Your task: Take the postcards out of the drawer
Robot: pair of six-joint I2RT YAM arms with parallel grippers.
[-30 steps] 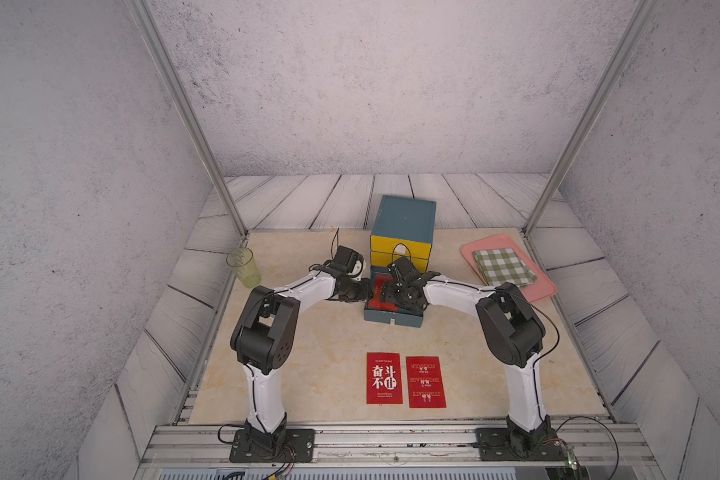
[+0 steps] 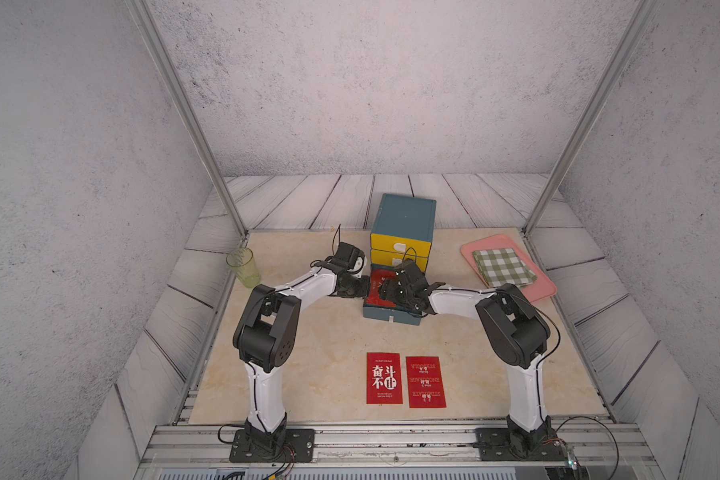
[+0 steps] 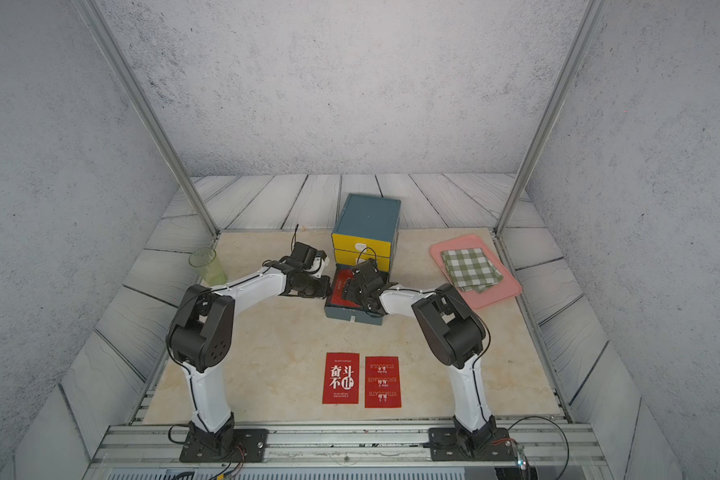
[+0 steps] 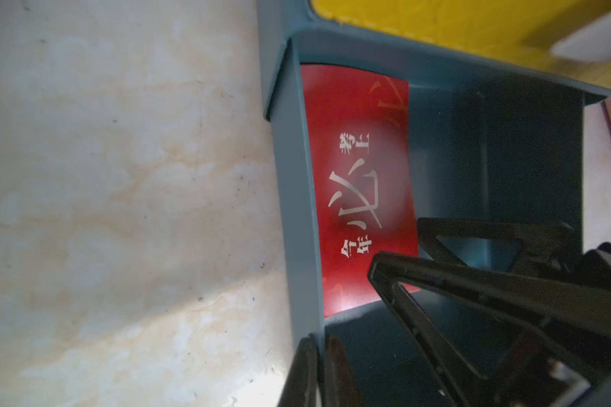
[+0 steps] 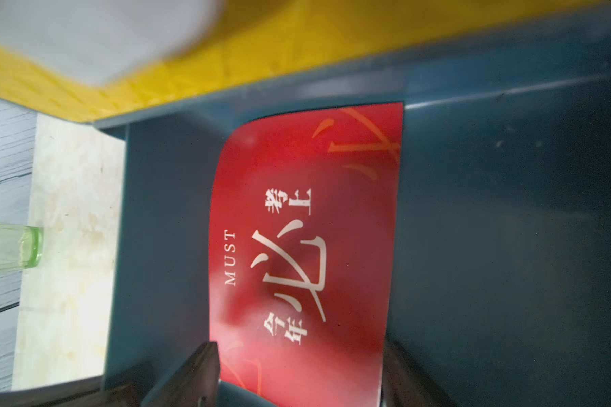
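The drawer (image 2: 391, 318) is pulled out of the blue and yellow cabinet (image 2: 403, 216). A red postcard (image 5: 298, 264) lies inside it, curved against its left wall. My left gripper is shut on that wall. My right gripper reaches into the drawer, open over the postcard's lower part. Two red postcards, one with large white characters (image 2: 384, 377) and one with smaller print (image 2: 425, 381), lie side by side on the table in front.
A green glass (image 2: 243, 268) stands at the left. A pink tray (image 2: 542, 285) with a checked cloth (image 2: 504, 266) is at the right. The table between the drawer and the loose postcards is clear.
The left gripper has moved slightly toward the back. The loose postcards are unmoved.
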